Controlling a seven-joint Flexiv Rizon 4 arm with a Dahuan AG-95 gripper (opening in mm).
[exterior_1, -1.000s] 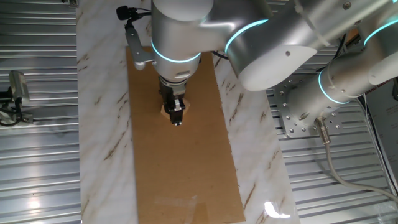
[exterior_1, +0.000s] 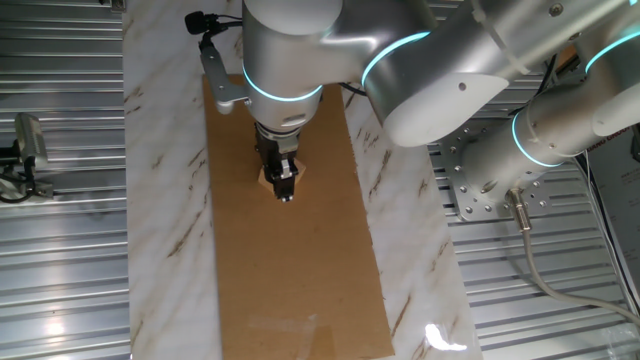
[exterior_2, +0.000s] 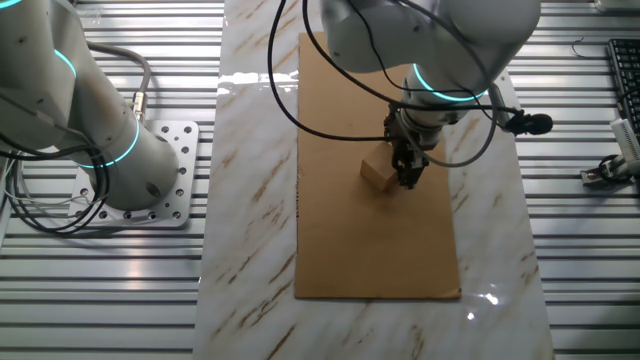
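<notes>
A small brown block (exterior_2: 378, 172), close in colour to the cardboard sheet (exterior_2: 375, 250) under it, lies at my gripper (exterior_2: 407, 172). In exterior view 2 the block shows to the left of the black fingers, which partly cover it. From exterior view 1, my gripper (exterior_1: 285, 185) points down in front of the block (exterior_1: 300, 172), and only the block's edges stick out on both sides. Whether the fingers are around the block or just beside it, open or shut, cannot be made out.
Marble-patterned table surface (exterior_1: 165, 220) borders the cardboard on both sides. The near part of the cardboard is bare apart from a strip of clear tape (exterior_1: 285, 325). A black cable (exterior_2: 280, 80) loops from the arm. Slatted metal (exterior_1: 60, 260) flanks the table.
Almost nothing differs; the arm and gripper show no clear shift. The block stays in the same place.
</notes>
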